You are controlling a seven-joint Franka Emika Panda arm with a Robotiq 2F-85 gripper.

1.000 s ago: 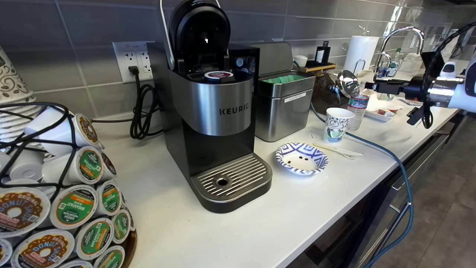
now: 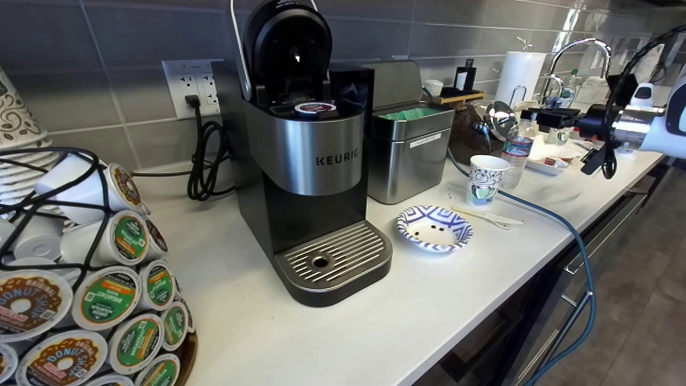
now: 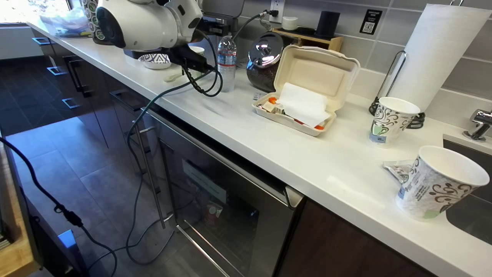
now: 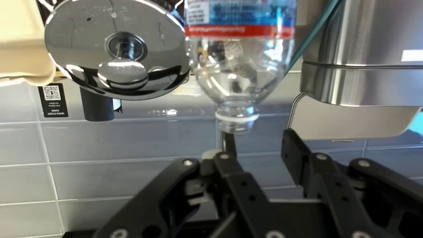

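My gripper is open, with a gap between its black fingers; nothing shows between them. In the wrist view, a clear water bottle (image 4: 240, 59) with a blue and red label appears upside down, its neck close to the left fingertip in the picture; contact cannot be judged. From the first exterior view, the gripper (image 2: 546, 119) hovers by the top of the upright bottle (image 2: 516, 154). The second exterior view shows that bottle (image 3: 226, 69) on the counter, beside the white arm (image 3: 147, 27) that partly hides the things behind.
A patterned paper cup (image 2: 483, 180) stands near the bottle, with a bowl (image 2: 434, 228) and coffee maker (image 2: 321, 167) farther left. An open food box (image 3: 300, 106) and round chrome-faced object (image 3: 266, 48) are nearby. A blue-green cable (image 2: 572, 235) hangs over the counter edge.
My gripper has shifted slightly up and a little left in the first exterior view. The coffee maker's lit display has gone dark. The bottle, cup and bowl look unmoved.
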